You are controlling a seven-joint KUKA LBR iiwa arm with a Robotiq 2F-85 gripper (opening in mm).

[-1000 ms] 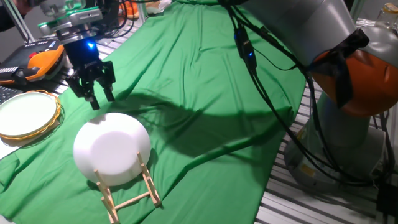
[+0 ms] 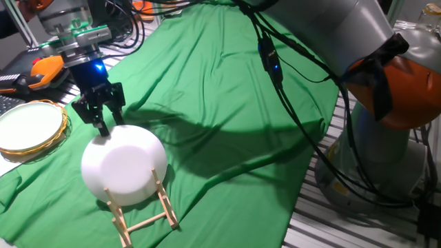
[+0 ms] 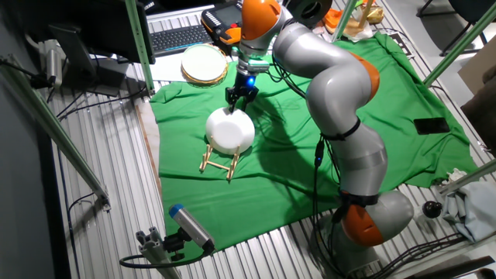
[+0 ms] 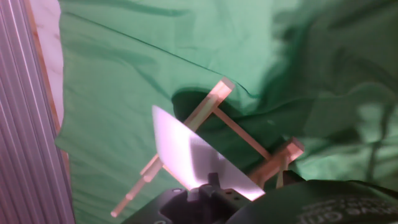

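A white plate [image 2: 124, 165] stands tilted on edge in a small wooden rack [image 2: 147, 222]. From above its upper rim my gripper [image 2: 111, 127] points down, the two black fingers spread apart. One fingertip overlaps the plate's top edge in exterior view 1, while the other sits by the rim farther right. Whether either touches the plate cannot be told. Seen from exterior view 2, the gripper [image 3: 238, 107] is at the far edge of the plate [image 3: 230, 130]. The wrist view has the plate [image 4: 180, 146] nearly edge-on, its near part hidden by the dark gripper.
Left of the plate lies a round wicker basket [image 2: 65, 127] with a pale flat inside. A keyboard [image 3: 180, 39] and an orange-black device [image 3: 222, 23] are behind it. Wrinkled green cloth [image 2: 227, 110] covers the table, with clear room right of the rack.
The gripper has come down to the plate's top rim from a little above it. Plate and rack have stayed put.
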